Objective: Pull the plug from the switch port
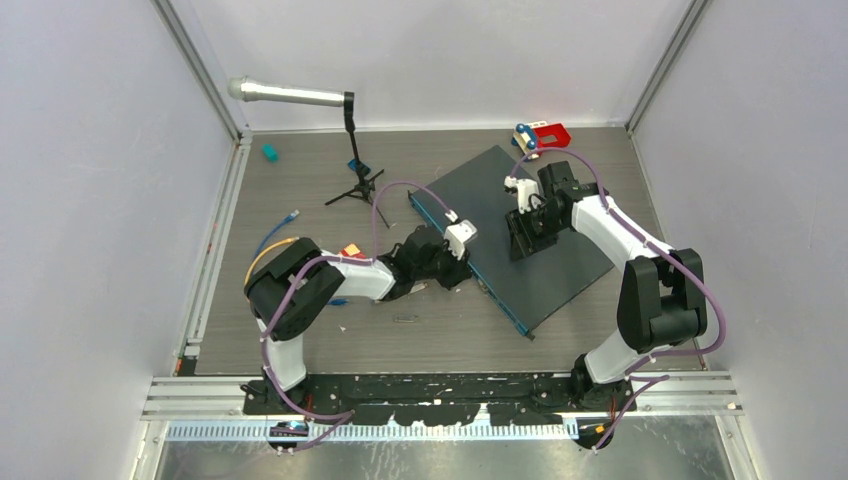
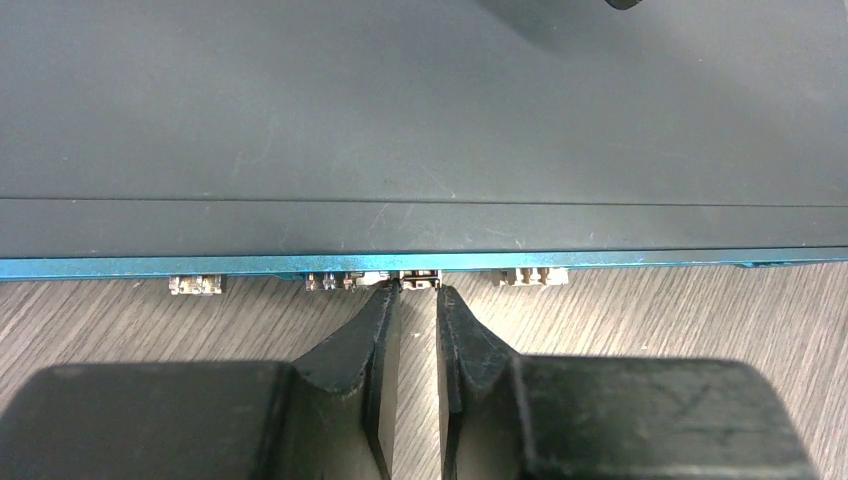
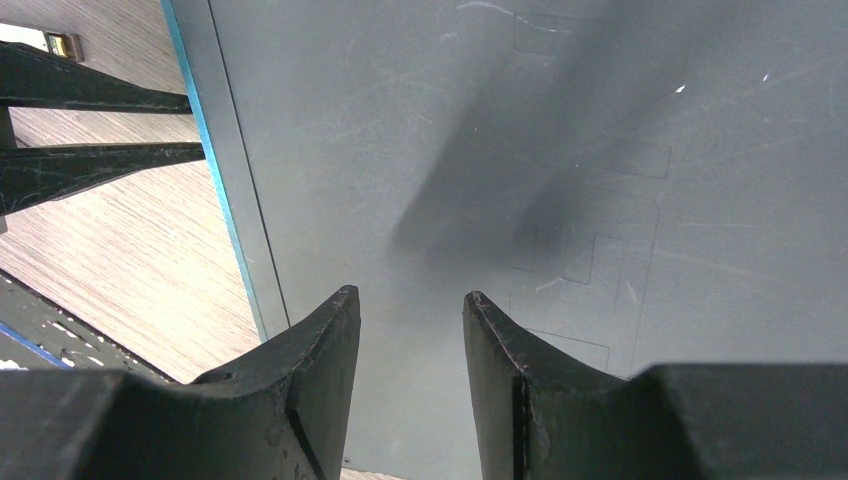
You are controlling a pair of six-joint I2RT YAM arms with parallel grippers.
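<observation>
The grey switch (image 1: 540, 280) lies angled on the table, with metal port pieces along its blue front edge. In the left wrist view my left gripper has its fingertips at a small metal plug (image 2: 420, 279) in that edge, with a narrow gap between the fingers; whether they grip it is unclear. My right gripper is over the switch's top, open, with nothing between its fingers. The left gripper's fingers also appear at the switch edge in the right wrist view.
A microphone stand (image 1: 361, 184) stands behind the left arm. Blue and yellow cables (image 1: 262, 258) lie left, loose metal pieces (image 1: 405, 318) in front, and a red object (image 1: 552, 135) at the back.
</observation>
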